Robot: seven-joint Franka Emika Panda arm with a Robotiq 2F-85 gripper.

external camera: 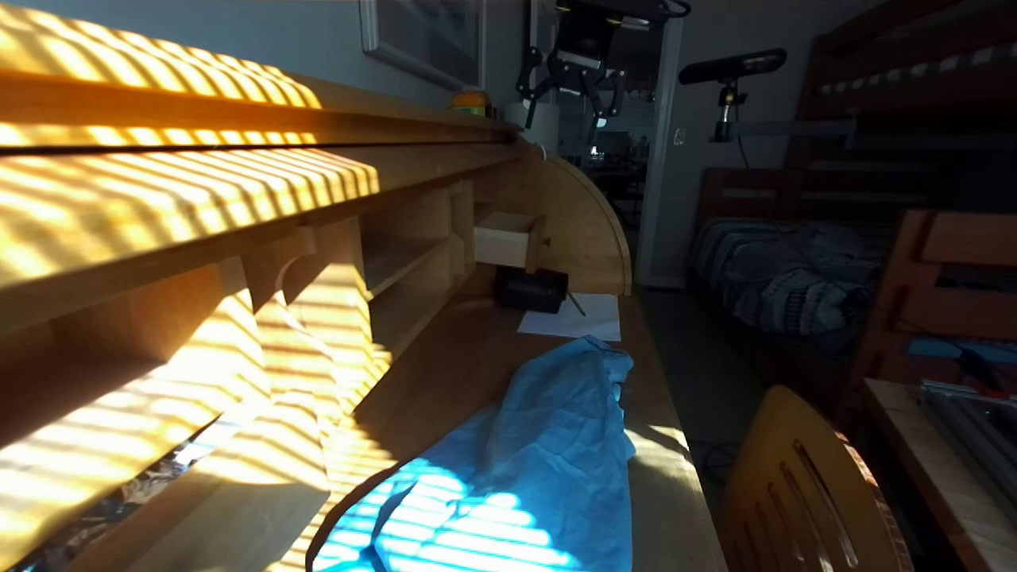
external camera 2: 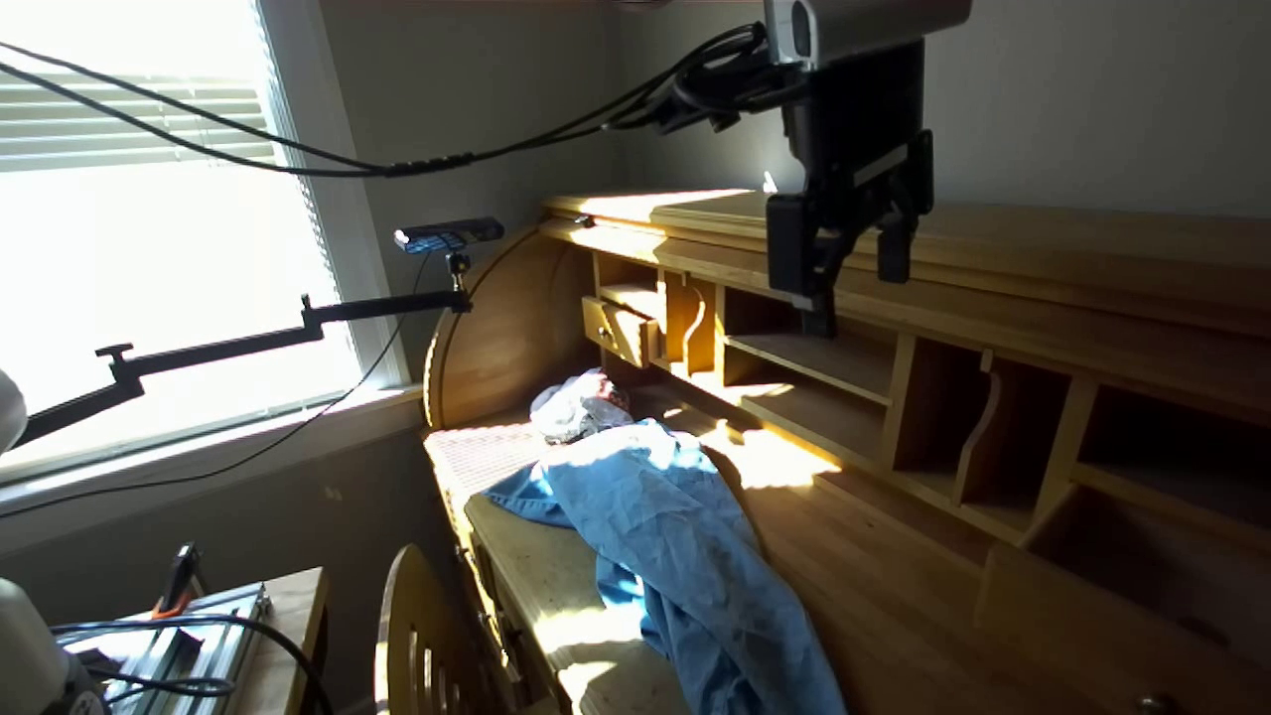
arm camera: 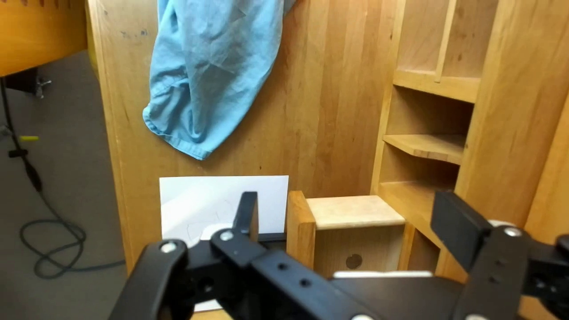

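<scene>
High above the far end of the desk hangs my gripper [external camera: 564, 122], its fingers spread apart and nothing between them. In the wrist view the left finger [arm camera: 246, 216] and right finger [arm camera: 453, 221] stand wide on either side of a small pulled-out drawer [arm camera: 301, 226], well below. A crumpled light-blue cloth [external camera: 562, 410] is draped along the desk top, away from the gripper. White paper [external camera: 596, 319] lies past its end, with a thin stick [external camera: 576, 304] and a black box [external camera: 531, 289] by it. The wrist view shows the paper partly hidden behind my finger.
Open cubbies and shelves [external camera 2: 822, 363] line the back of the desk. Another drawer [external camera 2: 1084, 620] stands pulled out at the near end. A wooden chair [external camera: 810, 486] is at the front edge. Bare desk top [arm camera: 320, 106] lies between the cloth and the cubbies.
</scene>
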